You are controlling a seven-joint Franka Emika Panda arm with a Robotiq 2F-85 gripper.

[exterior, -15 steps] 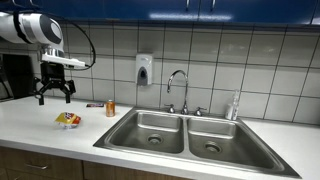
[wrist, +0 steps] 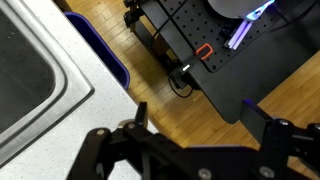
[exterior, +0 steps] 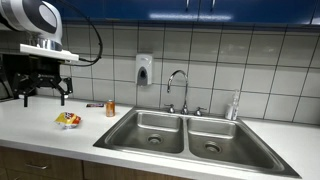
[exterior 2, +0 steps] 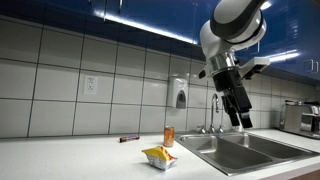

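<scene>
My gripper (exterior: 45,99) hangs above the left part of the counter, its fingers spread wide with nothing between them. In the wrist view the gripper points down over the wooden floor and the counter's edge. A yellow and red packet (exterior: 68,120) lies on the white counter, lower than the fingertips and a little to their right in exterior view 1. Behind it stands an orange can (exterior: 110,108), upright. A small dark, reddish item (exterior 2: 129,138) lies near the tiled wall.
A double sink (exterior: 188,133) with a tall faucet (exterior: 178,88) fills the counter's middle. A soap bottle (exterior: 233,106) stands behind it, and a dispenser (exterior: 144,69) hangs on the wall. The wrist view also shows a black perforated plate (wrist: 200,30) with cables.
The gripper stays open. The packet and can have not moved.
</scene>
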